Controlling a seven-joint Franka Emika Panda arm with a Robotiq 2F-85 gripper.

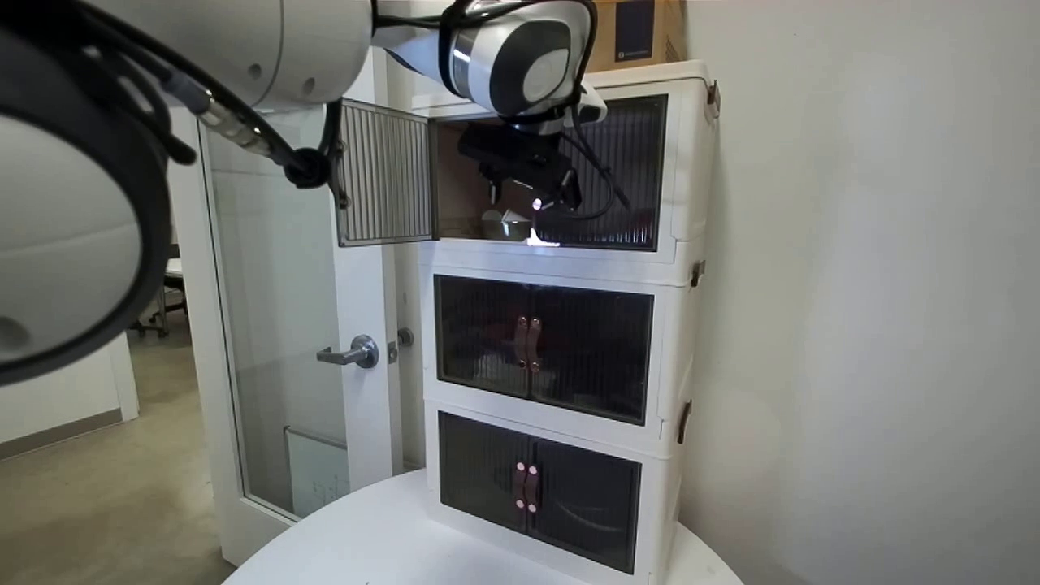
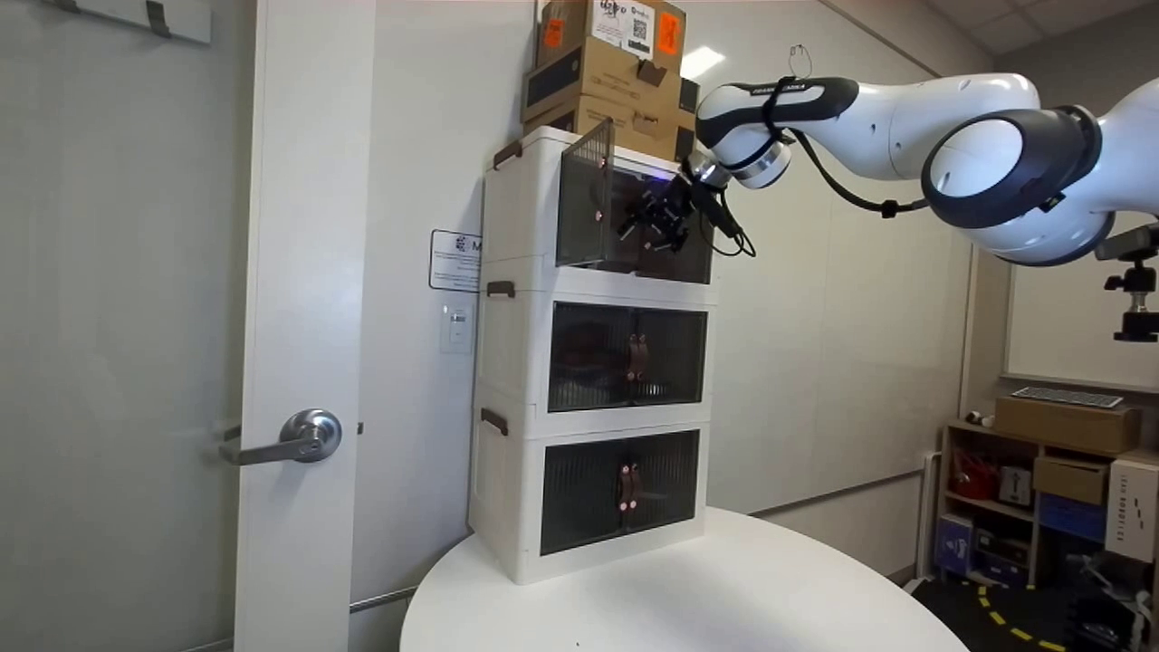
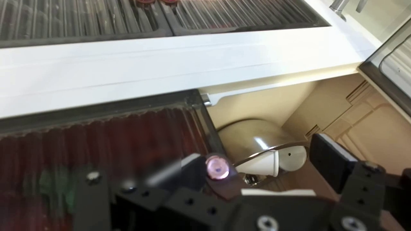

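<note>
My gripper (image 1: 531, 193) is at the front of the top cabinet, before the opening beside the shut right door (image 1: 614, 185). In the wrist view my gripper stands open, its fingers (image 3: 331, 161) apart. Between and beyond them, inside the compartment, lies a shiny metal bowl (image 3: 250, 136). A white cup-like piece (image 3: 262, 163) and a rounded white piece (image 3: 292, 158) sit at its rim. The shut door's handle, with a pink stud (image 3: 217, 168), is close to one finger; whether they touch I cannot tell. The left door (image 1: 385, 175) is swung wide.
Two more cabinets, doors shut, are stacked below on a round white table (image 2: 761, 592). Cardboard boxes (image 2: 619, 81) rest on top of the stack. A wall stands close on the right in exterior view 1; a glass door (image 1: 283, 322) is on the left.
</note>
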